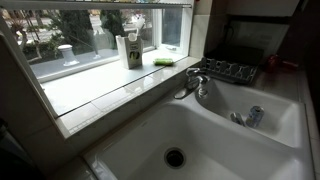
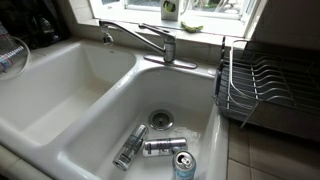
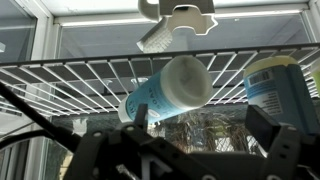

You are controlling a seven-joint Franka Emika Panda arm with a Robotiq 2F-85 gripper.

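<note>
My gripper shows only in the wrist view, open, its dark fingers (image 3: 263, 127) spread wide with nothing visible between them. Above and beyond it a white-capped bottle (image 3: 188, 80) lies tilted against a wire shelf. To its right is a blue bottle with a yellow end and a barcode on its label (image 3: 279, 92). In exterior view 2, several cans lie or stand in the right sink basin: a standing can (image 2: 184, 165), a lying can (image 2: 165, 147) and a leaning can (image 2: 130, 147).
The wire shelf (image 3: 60, 76) crosses the wrist view, with a window behind. A faucet (image 2: 168, 47) stands behind the sink, and a dish rack (image 2: 270, 85) is at its right. A carton (image 1: 130, 50) and a green item (image 1: 164, 61) sit on the sill. The left basin (image 2: 60, 85) looks empty.
</note>
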